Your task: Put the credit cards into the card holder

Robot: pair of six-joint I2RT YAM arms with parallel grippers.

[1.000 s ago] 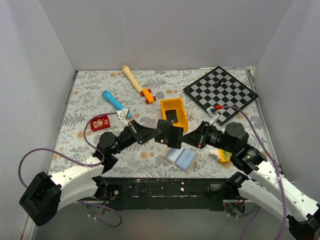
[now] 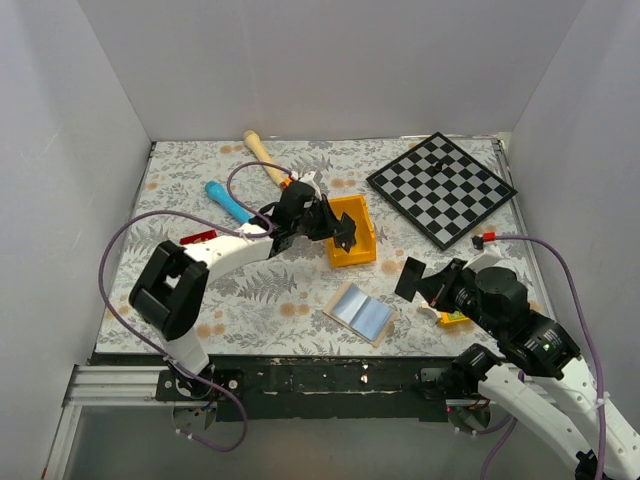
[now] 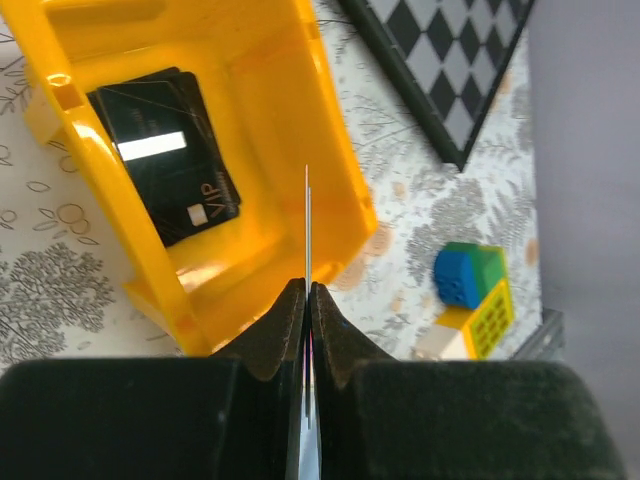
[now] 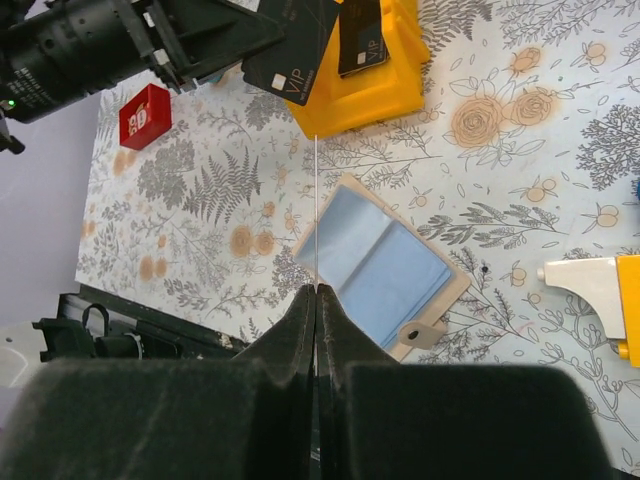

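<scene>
My left gripper (image 2: 333, 228) is shut on a black card (image 2: 346, 233), held above the yellow box (image 2: 366, 243). In the left wrist view that card (image 3: 308, 240) is edge-on, a thin line between the fingertips. Several black cards (image 3: 165, 150) lie inside the box, one marked VIP. My right gripper (image 2: 425, 287) is shut on another black card (image 2: 409, 279), right of the card holder; this card (image 4: 317, 215) also appears edge-on in the right wrist view. The card holder (image 2: 361, 313), pale blue inside with a tan edge, lies open on the table.
A checkered board (image 2: 441, 190) lies at the back right. Behind the left arm are a beige microphone (image 2: 262, 156), a blue one (image 2: 226, 201) and a red box (image 4: 145, 117). A yellow toy (image 2: 452, 318) sits under the right arm. The front left is clear.
The two cards were close together above the holder and are now apart. My left gripper has gone back over the yellow box with its card; the right has moved rightward with its own.
</scene>
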